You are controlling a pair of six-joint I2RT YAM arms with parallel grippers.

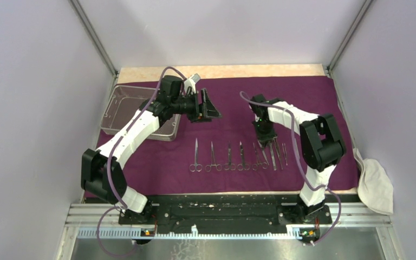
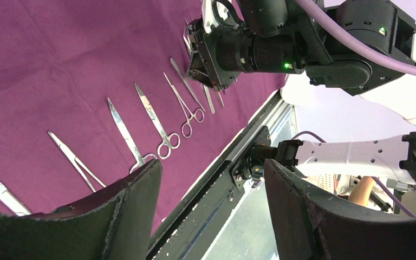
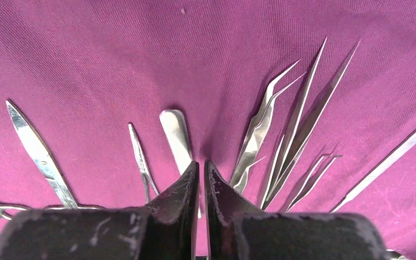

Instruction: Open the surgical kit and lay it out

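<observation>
On the purple cloth (image 1: 227, 103), scissors and clamps (image 1: 196, 162) form a row along the front, followed to the right by tweezers and slim tools (image 1: 281, 160). My right gripper (image 1: 265, 141) is low over the right end of this row; its fingertips (image 3: 190, 179) sit close together over a flat-handled steel tool (image 3: 174, 132), with bent and straight tweezers (image 3: 309, 108) just to the right. Whether they grip that tool is unclear. My left gripper hangs open above the middle of the cloth, nothing between its fingers, the instruments below it.
An empty-looking metal tray (image 1: 120, 108) stands at the left, partly under the left arm. A white cloth (image 1: 375, 187) lies off the right edge. The back middle of the purple cloth is clear.
</observation>
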